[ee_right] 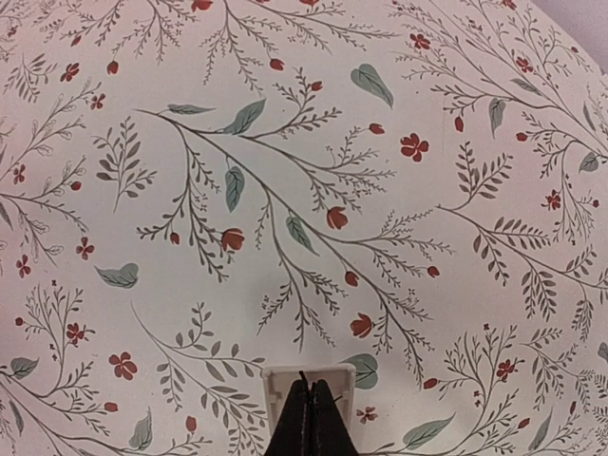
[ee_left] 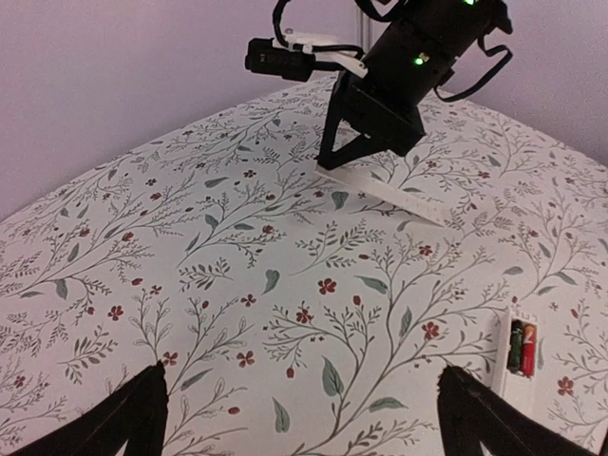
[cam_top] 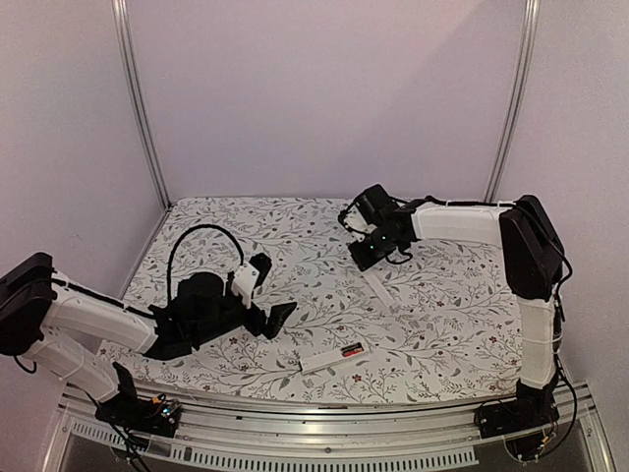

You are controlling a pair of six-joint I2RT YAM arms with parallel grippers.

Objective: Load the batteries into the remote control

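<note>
The white remote control (cam_top: 319, 362) lies near the table's front edge, with a green battery (ee_left: 515, 350) and a red battery (ee_left: 529, 348) side by side in its compartment. A separate long white piece (cam_top: 377, 288), possibly its cover, lies flat farther back on the right; in the right wrist view its end shows a raised rim (ee_right: 269, 389). My right gripper is shut over that end, nothing visibly between its fingers; whether it touches the piece I cannot tell. My left gripper stands open and empty, left of and behind the remote.
The flower-patterned table (cam_top: 236, 344) is otherwise bare, with free room in its middle and back. Pale walls (cam_top: 314, 98) enclose the back and sides. A metal rail (cam_top: 314, 418) runs along the front.
</note>
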